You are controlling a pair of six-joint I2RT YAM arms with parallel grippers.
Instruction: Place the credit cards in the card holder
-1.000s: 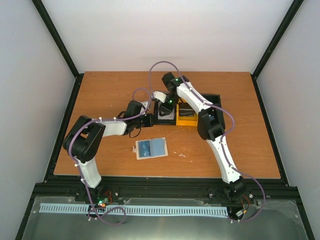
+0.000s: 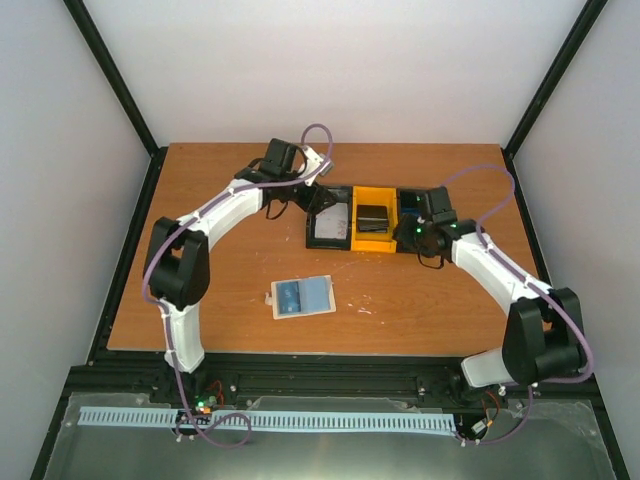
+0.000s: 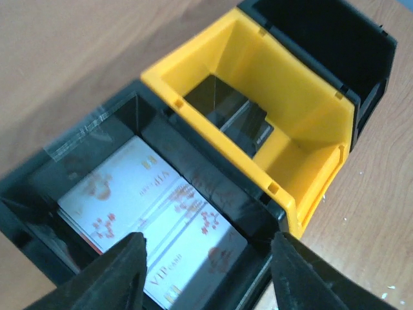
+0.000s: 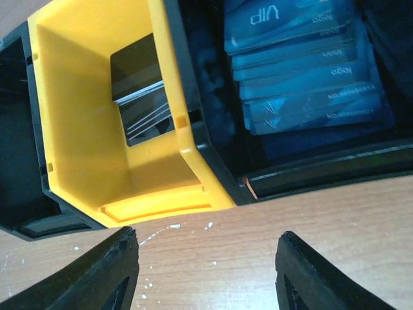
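White VIP cards (image 3: 161, 219) lie stacked in the left black bin. Blue cards (image 4: 303, 71) lie overlapping in the right black bin, and dark cards (image 4: 142, 90) rest in the yellow bin (image 4: 97, 148) between them. The open card holder (image 2: 301, 297) lies flat on the table in front, with a blue card showing in its left half. My left gripper hangs over the white cards' bin, its fingers apart with nothing held. Over the bins' front edge, my right gripper also stands open and empty.
The three bins stand side by side, their walls raised around the cards. Bare table (image 2: 420, 310) lies to the right of the holder, with small pale marks on its surface.
My left gripper has moved back and right, over the white cards. The right gripper has swung away from the left and yellow bins to the right bin's front. The holder has stayed put.
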